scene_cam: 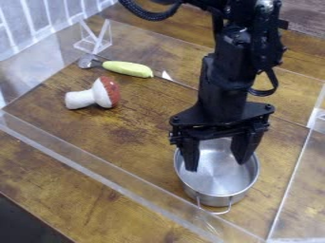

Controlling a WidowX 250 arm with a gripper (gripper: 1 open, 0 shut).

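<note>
My black gripper [219, 144] stands open over a steel pot [216, 190] at the lower right, its two fingers pointing down at the pot's opening and covering the back part of it. I cannot tell how deep the fingertips are. To the upper left a toy mushroom [93, 95] with a red and white cap lies on its side, and behind it lies a small metal utensil with a pale yellow-green elongated handle.
Clear plastic walls border the wooden table [76, 152], along the front left and at the right. The table is bare between the mushroom and the pot.
</note>
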